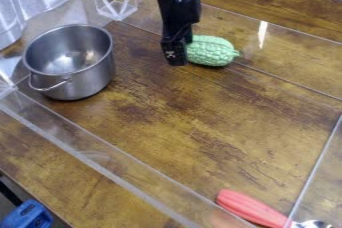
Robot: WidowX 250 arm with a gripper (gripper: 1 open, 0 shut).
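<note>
The black gripper (179, 50) hangs down from the top of the view, at the left end of a green bumpy vegetable toy (214, 53), which lies on the wooden table. Its fingertips are dark and small, so I cannot tell whether they hold the toy or only stand beside it. A steel pot (67, 62) with a wire handle sits to the left, apart from both.
A red-handled metal utensil (254, 208) lies at the near right, and a blue object (30, 216) at the lower left corner. Clear plastic walls border the wooden work surface (201, 122). The middle of the table is clear.
</note>
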